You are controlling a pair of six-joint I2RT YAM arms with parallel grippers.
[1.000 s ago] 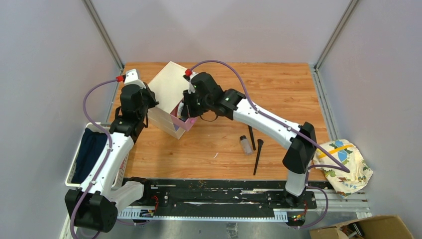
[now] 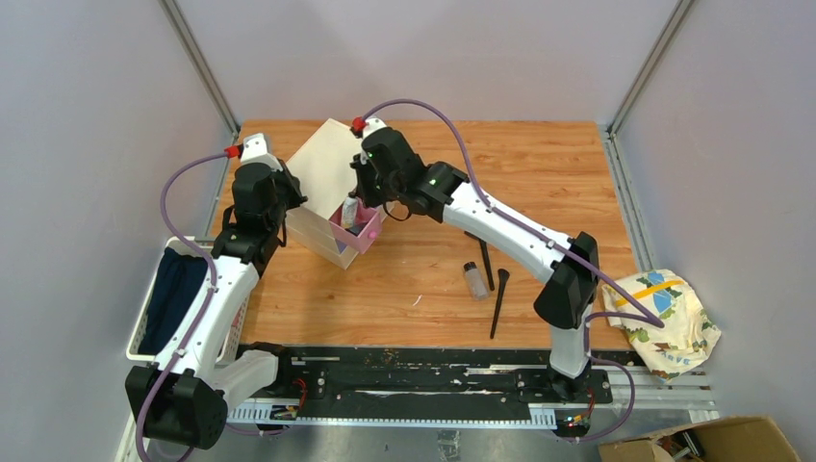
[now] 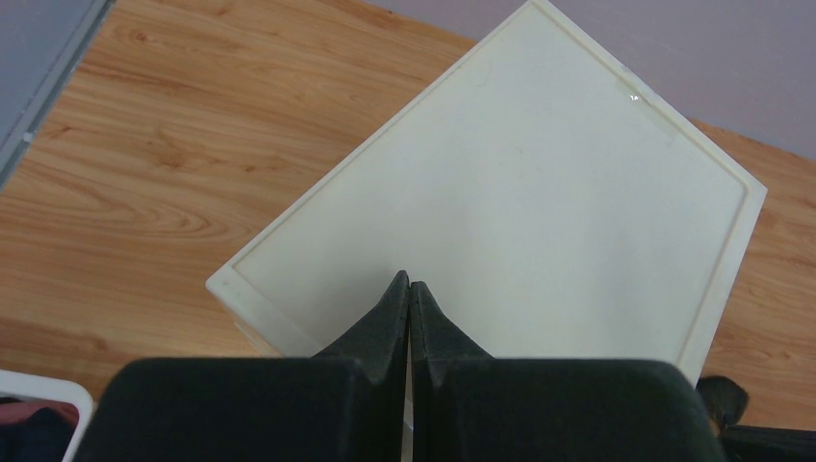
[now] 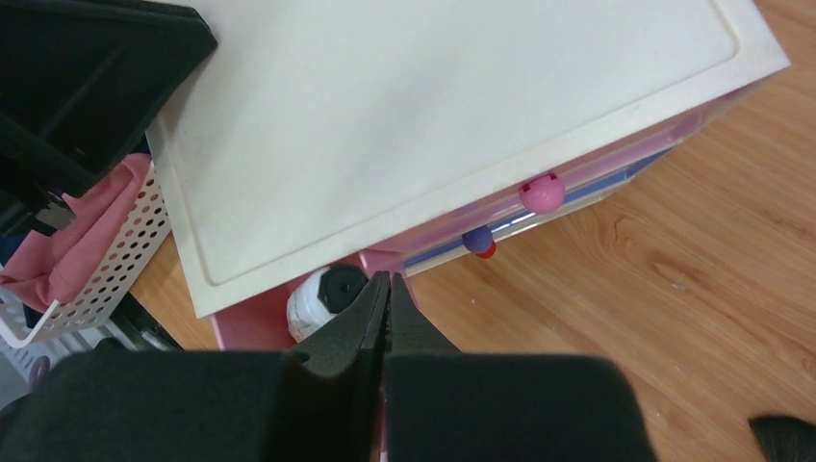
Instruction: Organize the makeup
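A white drawer box (image 2: 325, 171) stands at the back left of the wooden table, turned at an angle. One pink drawer (image 2: 358, 234) is pulled out at its front, holding a white tube with a black cap (image 4: 313, 303) and something dark. My right gripper is shut above that drawer, close to the tube, with nothing visible between its fingers. Over the box's left side, my left gripper is also shut and empty. A small clear jar with a dark cap (image 2: 475, 281) lies on the table, beside a black brush (image 2: 499, 302) and another brush (image 2: 486, 262).
A white basket with dark cloth (image 2: 173, 298) stands at the left edge. At the right lie a patterned cloth bag (image 2: 666, 322) and, lower down, a cardboard box (image 2: 741, 438). The table's right and back right are otherwise clear.
The right gripper rose back from the drawer's front and shifted slightly left toward the box, so more of the drawer shows. My left arm and the loose items stayed put.
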